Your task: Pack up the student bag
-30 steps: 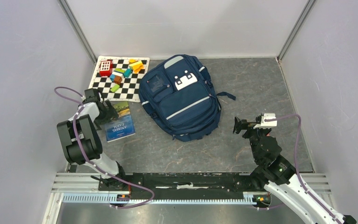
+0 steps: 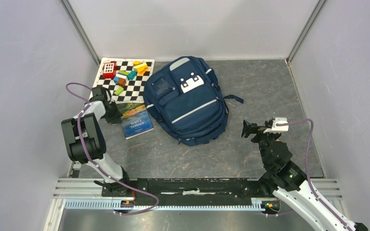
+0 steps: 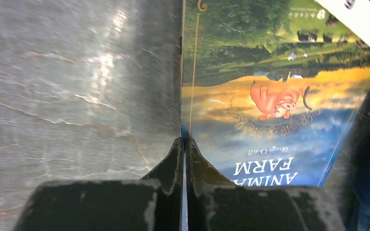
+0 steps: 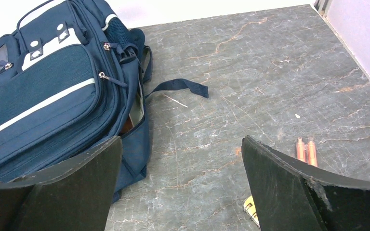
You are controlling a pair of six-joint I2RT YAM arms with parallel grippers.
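Note:
The Animal Farm book [image 2: 137, 126] lies cover up on the floor, its upper right corner near the backpack. At the book's left edge, my left gripper is shut; I make out nothing gripped between its fingertips, which meet right along that edge. The navy backpack [image 2: 192, 108] lies in the middle with its front pockets up. To its right, over bare floor, my right gripper stands open and empty. In the right wrist view the backpack [image 4: 53, 101] fills the left side, a strap reaching out from it.
Behind the book, a checkered board [image 2: 135, 91] carries several toy blocks and a red calculator-like item [image 2: 109, 70]. Two pinkish sticks [image 4: 311, 153] and a yellow item [image 4: 250, 208] lie near the right gripper. Floor right of the backpack is mostly free.
The book has slid to the right toward the backpack and turned slightly, with my left gripper moving right along its left side. The right arm has hardly moved; the backpack is still.

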